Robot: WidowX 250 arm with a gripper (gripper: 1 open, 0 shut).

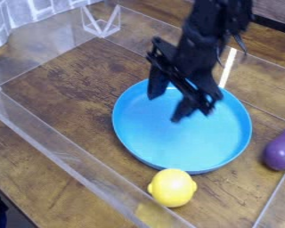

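Observation:
My black gripper [181,93], blurred, hangs over the back half of a round blue plate [175,138]; whether its fingers are open or shut I cannot make out. A yellow lemon [173,188] lies at the near edge of the plate, outside it. A purple eggplant [280,148] lies to the right of the plate. No object shows clearly between the fingers.
Clear plastic walls [61,142] border the wooden table top [56,98] on the left and at the back. The wood left of the plate is bare.

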